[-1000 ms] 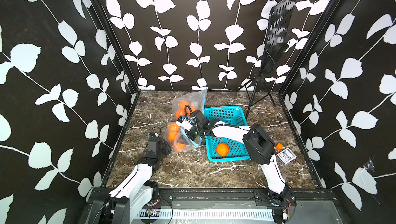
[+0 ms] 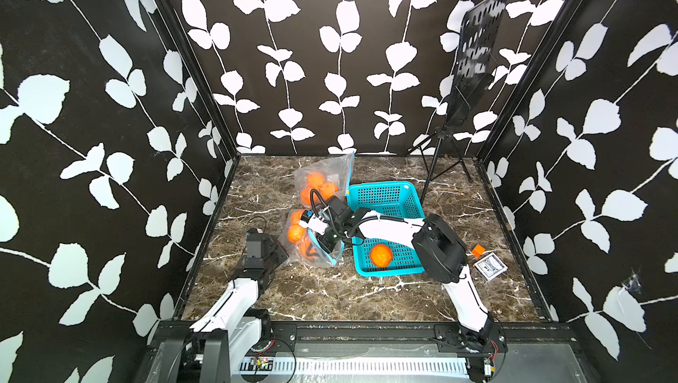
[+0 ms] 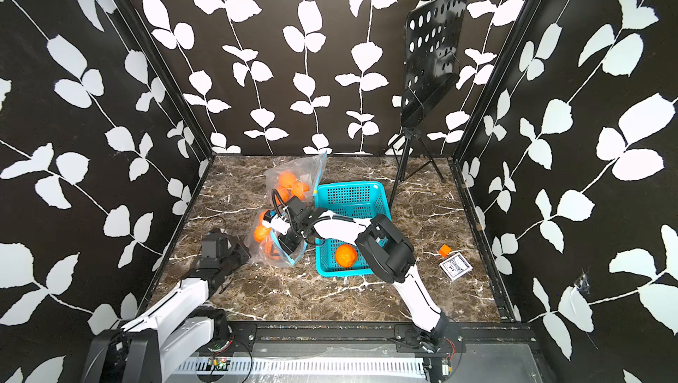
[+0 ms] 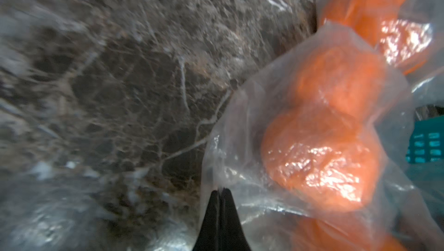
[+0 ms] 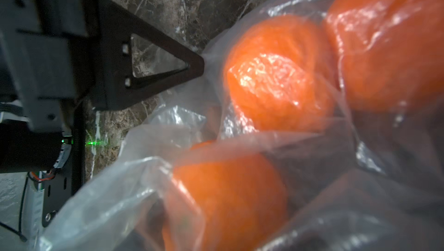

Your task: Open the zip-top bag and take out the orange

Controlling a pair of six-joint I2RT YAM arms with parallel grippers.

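Observation:
A clear zip bag with a blue zip holds oranges in the near-left of centre; a second bag of oranges lies behind it. My right gripper is down at the near bag's zip side, shut on the bag, though its fingertips are hidden; the right wrist view shows one finger of my left gripper against crumpled plastic beside the oranges. My left gripper is shut at the bag's left edge, with nothing showing between its fingers.
A teal basket right of the bags holds one loose orange. A small orange block and a card box lie at the right. A black stand is at the back right. The table's left strip is fairly clear.
My right gripper has moved slightly toward the near side and the near bag's oranges have stayed about where they were. The left arm has moved very little.

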